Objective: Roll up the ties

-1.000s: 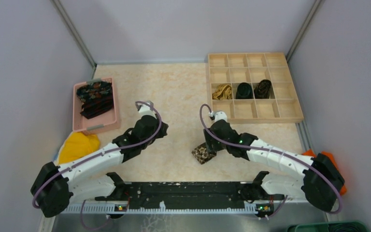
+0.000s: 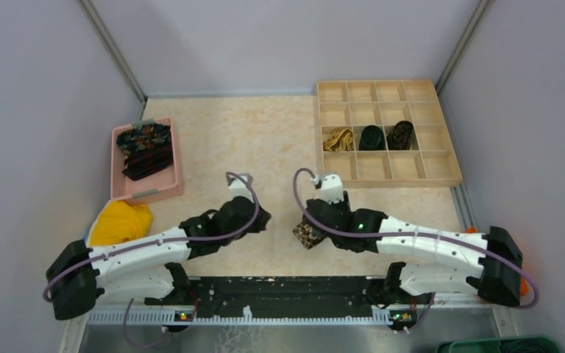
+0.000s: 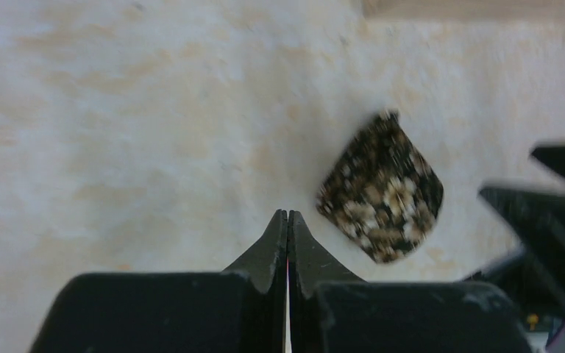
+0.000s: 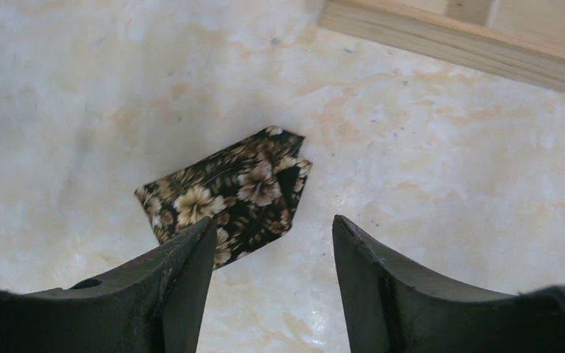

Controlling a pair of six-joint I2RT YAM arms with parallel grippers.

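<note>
A dark floral tie point(image 2: 308, 234), folded into a small flat bundle, lies on the table and is partly covered by the right arm in the top view. In the right wrist view the tie point(image 4: 228, 191) shows folded layers at its upper right end. My right gripper is open over its near edge, nothing between the fingers. My left gripper is shut and empty, to the left of the tie point(image 3: 384, 190). Three rolled ties, gold point(image 2: 338, 140), green point(image 2: 371, 138) and dark point(image 2: 400, 135), sit in compartments of the wooden organizer point(image 2: 388, 184).
At the left stands a pink bin point(image 2: 179, 173) with dark folded ties point(image 2: 145, 151) in it. A yellow cloth point(image 2: 121, 223) lies in front of the bin. Behind the arms, the table's middle point(image 2: 243, 136) is bare. The organizer's front edge lies just beyond the tie.
My left arm has moved right, toward the tie. My right arm swung slightly left over the tie. The tie looks about where it was.
</note>
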